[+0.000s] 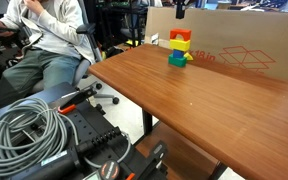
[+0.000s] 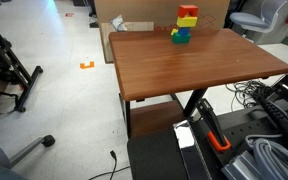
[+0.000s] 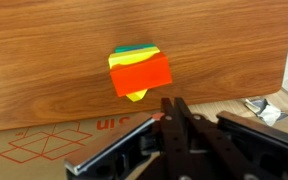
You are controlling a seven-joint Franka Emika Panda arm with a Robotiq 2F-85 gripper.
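A stack of blocks stands at the table's far end: a red block (image 1: 180, 34) on top, a yellow block (image 1: 180, 45) under it, then a blue block (image 1: 177, 53) and a green block (image 1: 177, 61). Beside the base, on the box side, a small yellow piece (image 1: 189, 57) shows. In the wrist view the red block (image 3: 141, 73) covers most of the stack, with a yellow tip (image 3: 136, 96) poking out below. My gripper (image 1: 174, 12) hangs above the stack, its fingers partly open and nothing seen between them.
A cardboard box (image 1: 244, 45) lines the table's far side, close behind the stack. The wooden table (image 1: 194, 100) is bare elsewhere. A person (image 1: 49, 30) sits off to the left, and coiled cable (image 1: 29, 135) lies at the near left.
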